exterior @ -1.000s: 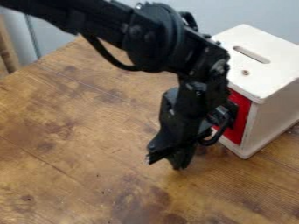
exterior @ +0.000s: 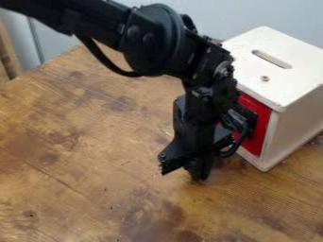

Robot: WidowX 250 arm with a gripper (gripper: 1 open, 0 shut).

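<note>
My gripper (exterior: 184,164) points down low over the wooden table, just left of a white wooden box (exterior: 284,123) with a red panel (exterior: 252,142) on its near left side. The fingers look shut, with nothing visible between them. The wrist and arm hide part of the red panel.
The box has a slot and a round hole in its top. Bare wooden table (exterior: 76,161) spreads across the left and front. A pale wall stands behind.
The arm has shifted slightly since about a second ago, its upper joint now a little left of where it was. The box has not moved.
</note>
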